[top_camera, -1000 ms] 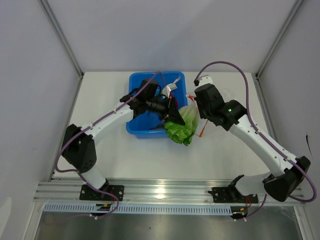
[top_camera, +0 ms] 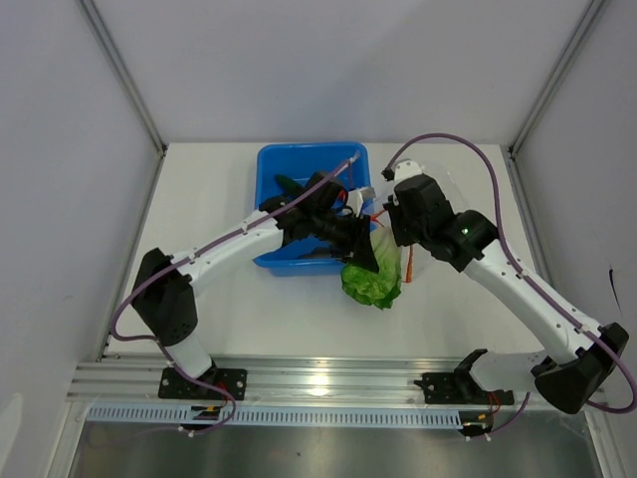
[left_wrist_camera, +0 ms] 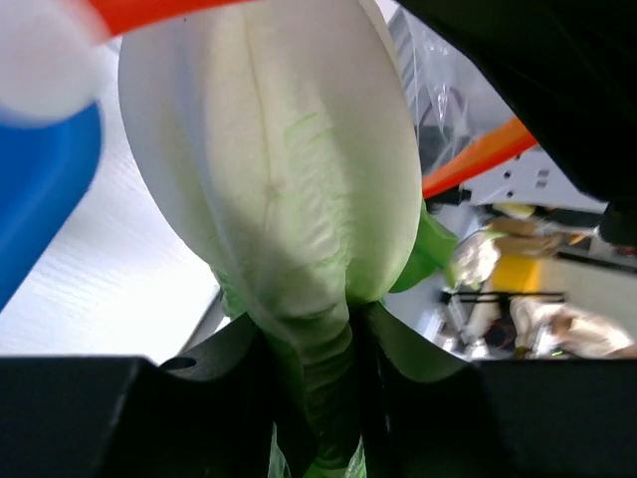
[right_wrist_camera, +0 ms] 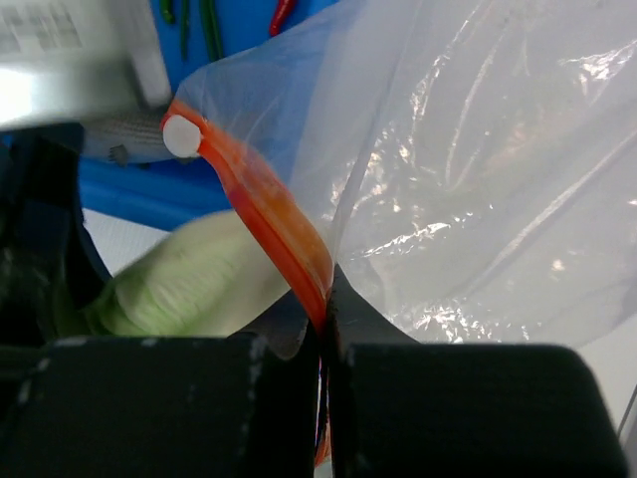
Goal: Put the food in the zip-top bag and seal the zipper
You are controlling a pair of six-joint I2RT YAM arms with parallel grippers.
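Note:
My left gripper is closed around a bok choy (left_wrist_camera: pixel 269 159), whose pale stalk fills the left wrist view; its green leaves (top_camera: pixel 371 282) hang toward the front in the top view. My right gripper is shut on the orange zipper edge (right_wrist_camera: pixel 264 214) of the clear zip top bag (right_wrist_camera: pixel 478 179), which spreads out behind and to the right. The bok choy is beside the bag's edge; I cannot tell whether any of it is inside.
A blue bin (top_camera: pixel 284 262) behind the grippers holds green and red vegetables (right_wrist_camera: pixel 280 12). The white table is clear at left and front (top_camera: pixel 239 319).
Both arms have shifted a little right and toward the front; the bok choy moved with my left gripper, and the bag's zipper edge with my right.

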